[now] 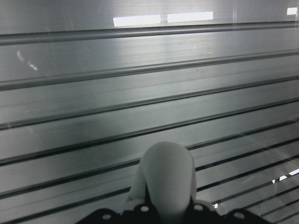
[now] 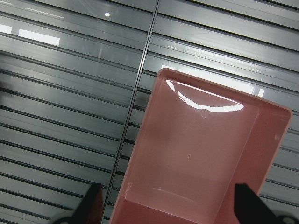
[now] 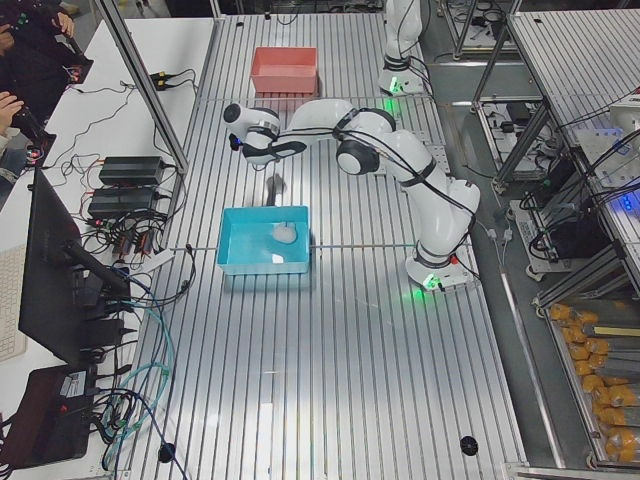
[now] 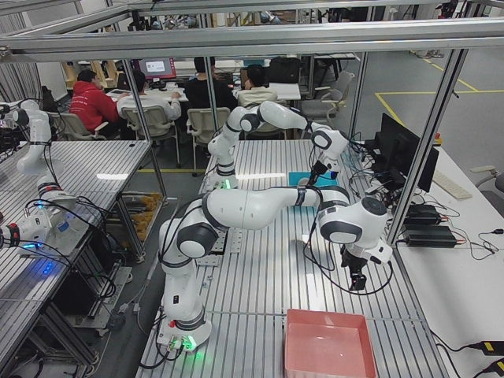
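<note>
A blue bin (image 3: 240,240) holds a pale, rounded object (image 3: 284,233). A red bin (image 3: 285,70) stands farther back; in the right wrist view it (image 2: 187,149) looks empty. My left gripper (image 3: 240,144) hangs over the slatted table beyond the blue bin; in the left wrist view a grey rounded shape (image 1: 166,172) fills the lower middle, and I cannot tell whether the fingers are shut on it. My right gripper (image 4: 354,279) hangs beside the red bin, its two fingers wide apart at the bottom of the right wrist view with nothing between them but the bin below.
A monitor (image 3: 55,280), black boxes (image 3: 130,172) and cables crowd the table's left side. Aluminium posts (image 4: 416,173) frame the workspace. The near part of the slatted table (image 3: 330,370) is clear.
</note>
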